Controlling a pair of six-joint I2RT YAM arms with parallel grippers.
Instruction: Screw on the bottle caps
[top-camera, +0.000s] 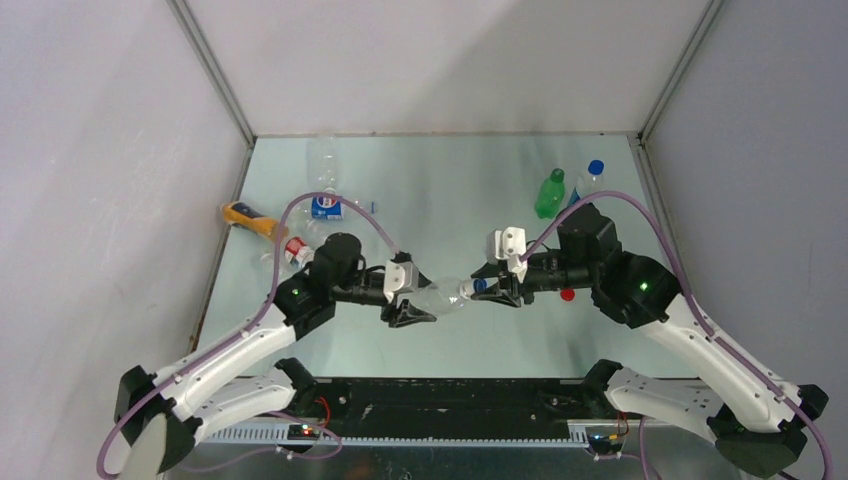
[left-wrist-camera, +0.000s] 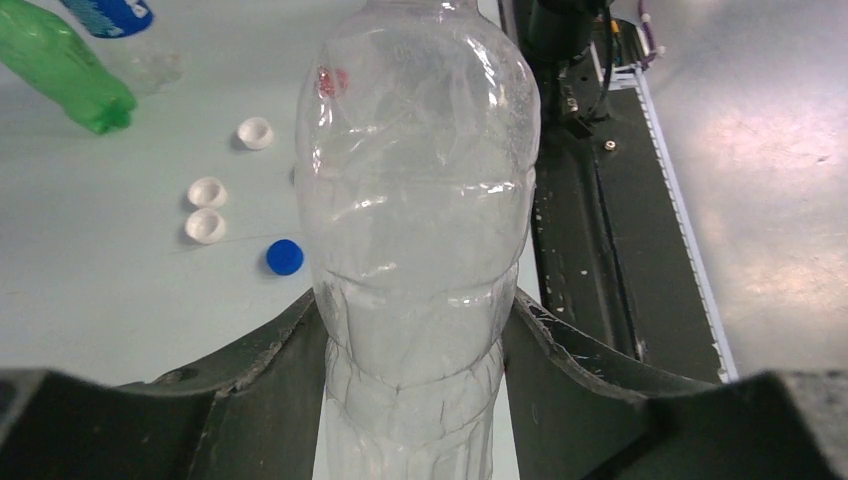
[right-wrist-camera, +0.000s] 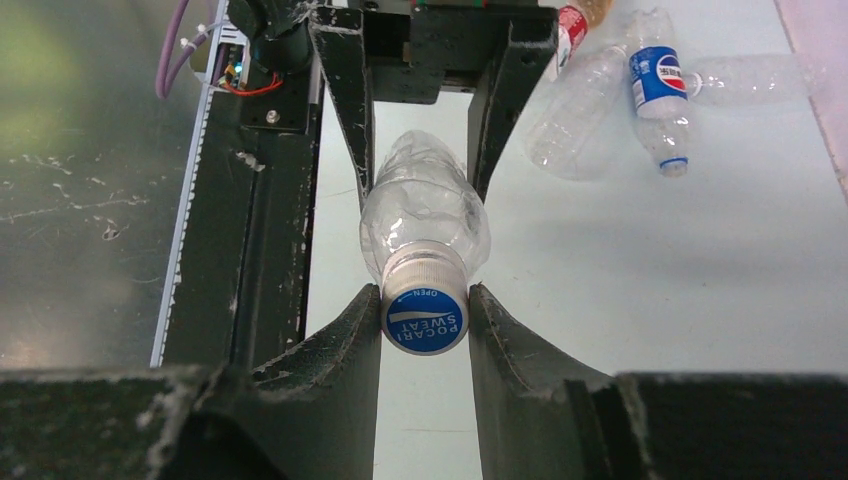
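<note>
A clear plastic bottle (top-camera: 440, 298) lies horizontally between my grippers near the middle of the workspace. My left gripper is shut on its body, which fills much of the left wrist view. At the bottle's mouth is a white-sided cap with a blue POCARI SWEAT top (right-wrist-camera: 423, 320), and my right gripper is shut on it. Loose white caps (left-wrist-camera: 206, 226) and a blue cap (left-wrist-camera: 284, 256) lie on the table.
A green bottle (top-camera: 551, 194) and a blue-capped bottle (top-camera: 590, 181) are at the back right. Several bottles, including a Pepsi-labelled one (top-camera: 326, 208), lie at the left. The back middle of the table (top-camera: 450, 170) is clear.
</note>
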